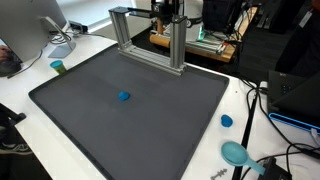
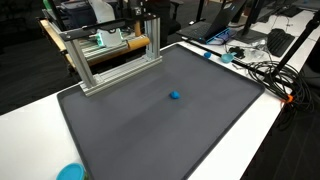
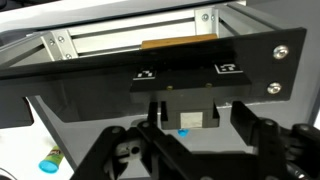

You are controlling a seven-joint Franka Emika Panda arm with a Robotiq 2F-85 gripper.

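Observation:
In the wrist view my gripper reaches toward the black front beam of a metal frame. Its dark fingers stand apart on either side of a small brownish-grey block at the beam. Whether they press on the block does not show. A blue piece appears beyond the block, low between the fingers. This piece lies on the dark grey mat, away from the frame. In the second exterior view the blue piece sits near the mat's middle; the gripper's tips are hard to make out there.
Around the mat are a blue-topped green container, a blue disc and a turquoise bowl. Cables and a laptop occupy the far side. Most of the mat is clear.

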